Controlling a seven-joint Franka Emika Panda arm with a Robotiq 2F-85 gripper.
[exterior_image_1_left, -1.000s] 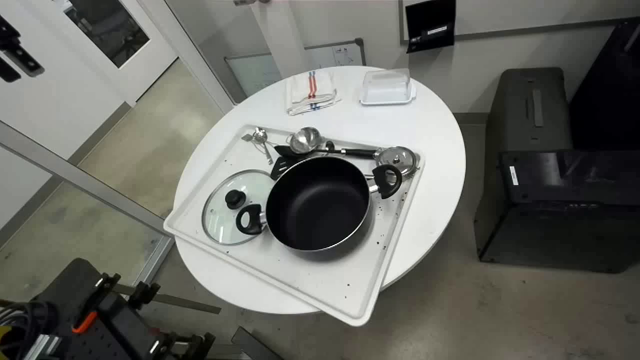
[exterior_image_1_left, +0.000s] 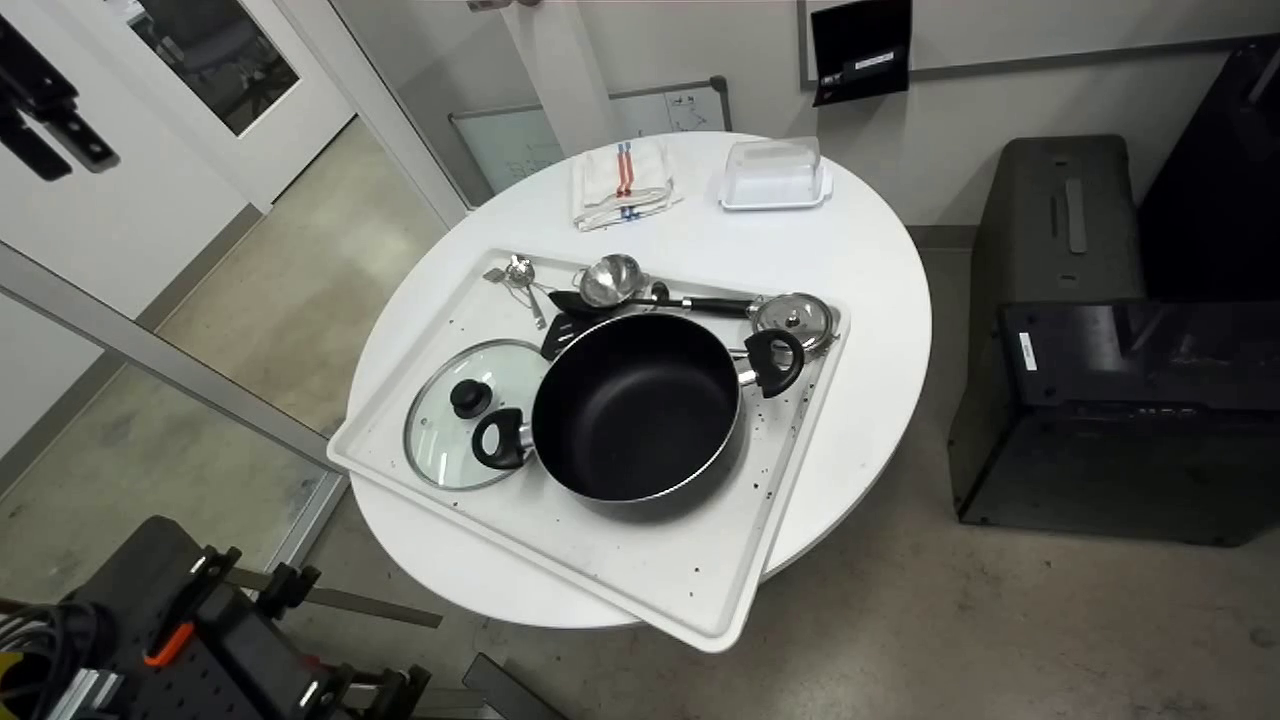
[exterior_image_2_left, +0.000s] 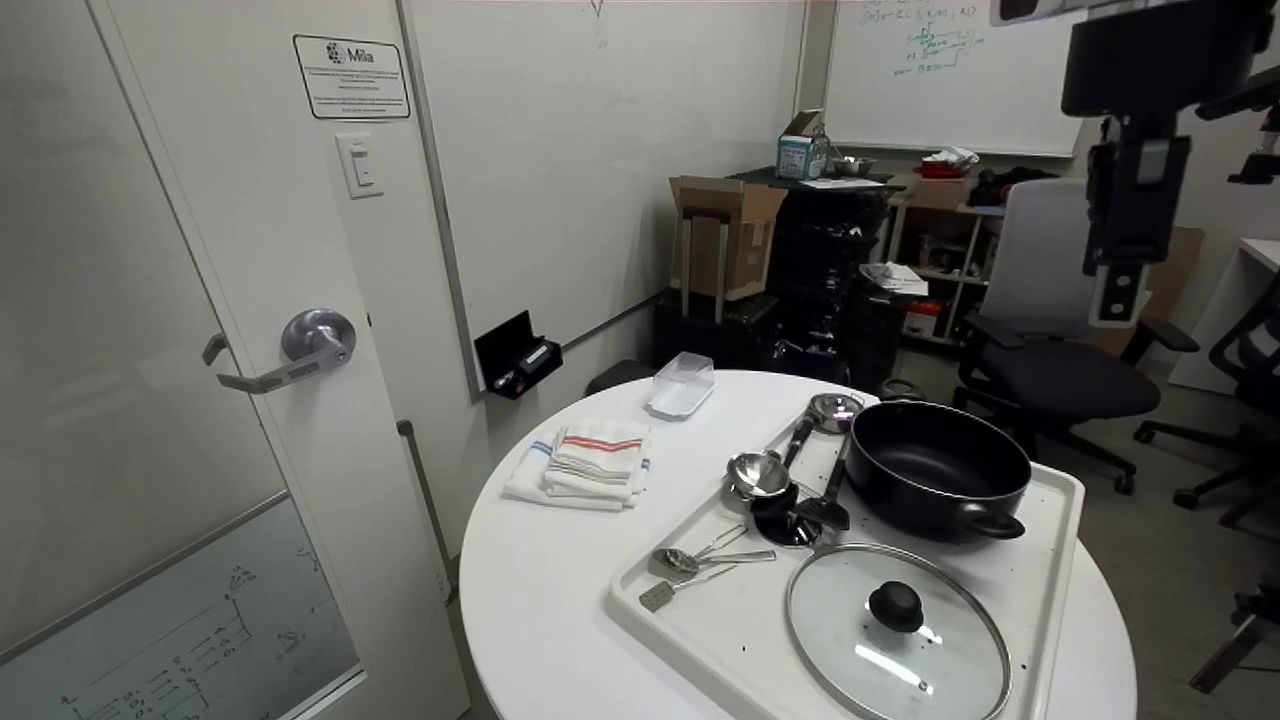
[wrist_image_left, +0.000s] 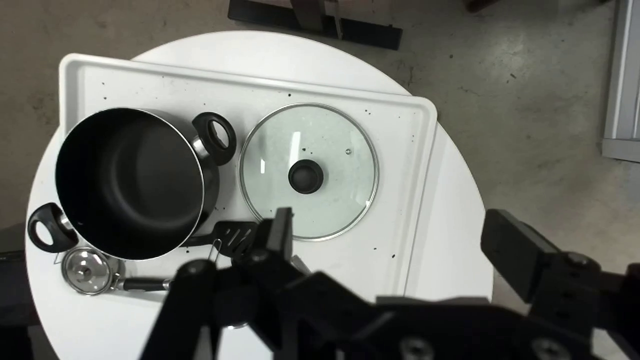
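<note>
High above the table, my gripper stands open with nothing between its fingers; its tips also show at the upper left of exterior view 1 and the upper right of exterior view 2. A black two-handled pot (exterior_image_1_left: 638, 408), empty, rests upright on the white tray (exterior_image_1_left: 576, 546). Beside it lies a glass lid (wrist_image_left: 336, 204) with a black knob (wrist_image_left: 306, 176) facing up. In the wrist view the lid is left of the middle of the open fingers and well below them.
Along one tray side lie a small lidded pan (exterior_image_1_left: 794, 318), a steel bowl-shaped utensil (exterior_image_1_left: 612, 280), a black slotted turner (wrist_image_left: 234, 234) and small metal utensils (exterior_image_2_left: 708, 558). Folded towels (exterior_image_2_left: 588, 466) and a clear-lidded white dish (exterior_image_1_left: 774, 176) occupy the bare table top (exterior_image_1_left: 864, 288).
In exterior view 1 my gripper has shifted slightly right and down at the upper left corner. Everything on the table stays in place.
</note>
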